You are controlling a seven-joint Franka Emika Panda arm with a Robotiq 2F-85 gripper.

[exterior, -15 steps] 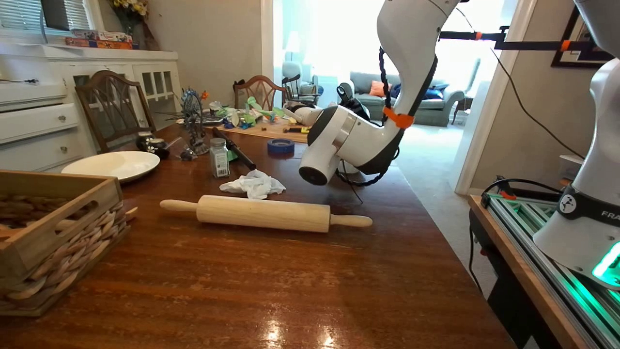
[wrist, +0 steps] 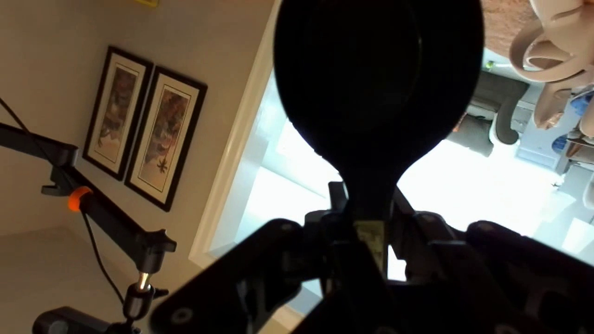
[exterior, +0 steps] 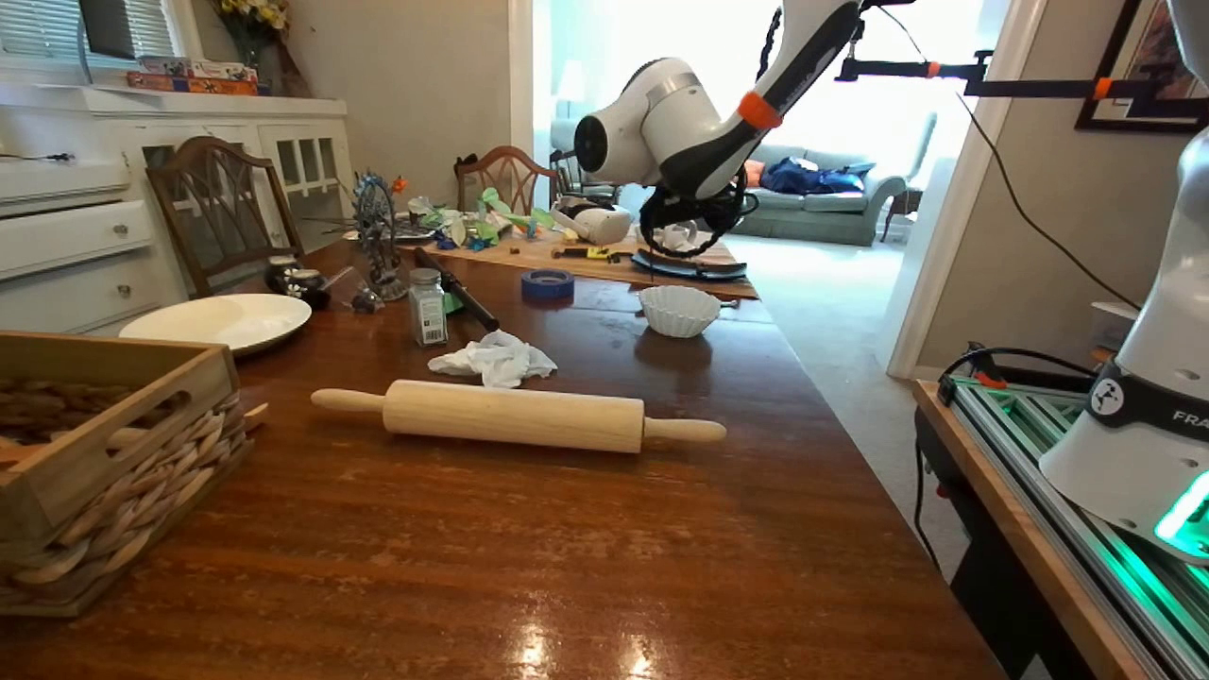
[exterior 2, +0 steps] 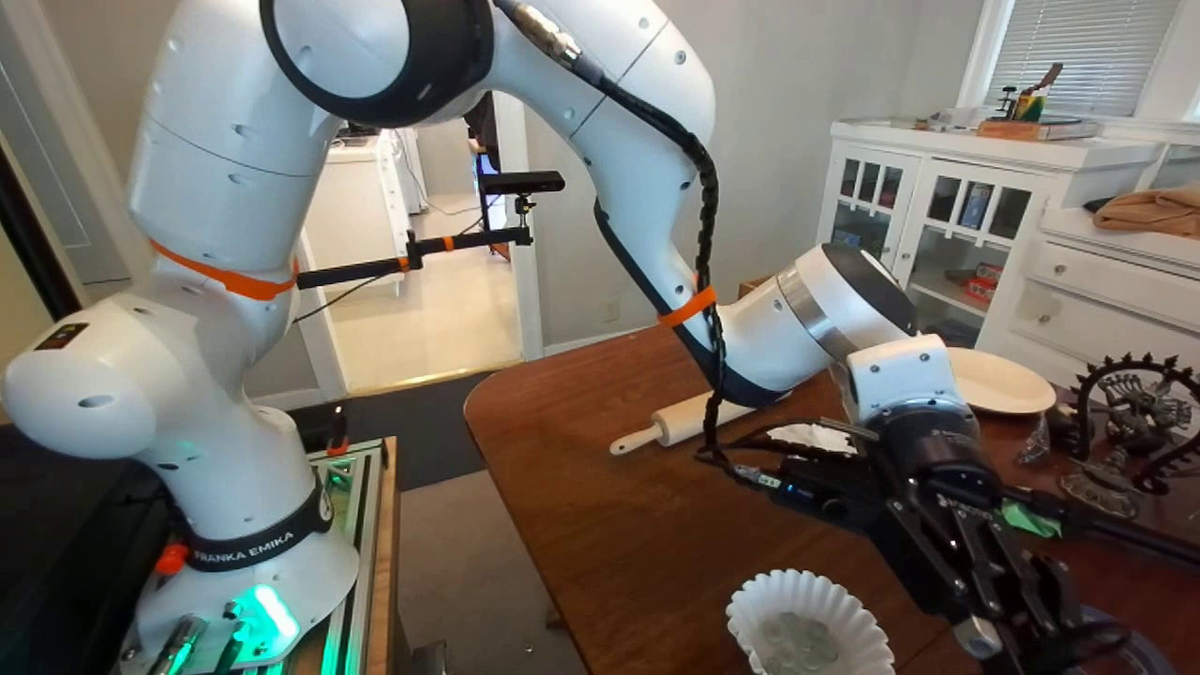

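In the wrist view, a black spoon-shaped utensil [wrist: 378,83] with a broad rounded head extends from my gripper, which is shut on its narrow neck. Exterior view 2 puts the gripper [exterior 2: 1029,630] low at the right, to the right of a white fluted bowl [exterior 2: 801,619]. Pale translucent pieces lie in that bowl. From exterior view 1 the bowl [exterior: 677,310] stands near the table's right edge, while the arm's wrist hides most of the gripper and the utensil cannot be made out.
A wooden rolling pin [exterior: 516,416] lies across the table, with a crumpled white cloth [exterior: 499,359] behind it. Nearby are a glass jar [exterior: 428,306], blue tape roll [exterior: 547,284] and white plate [exterior: 221,322]. A woven basket [exterior: 125,499] fills the left front; the table's front middle is clear.
The arm's wrist has lifted and turned, so the white bowl, mostly covered by it before, now shows. The bowl, rolling pin and cloth look unmoved.
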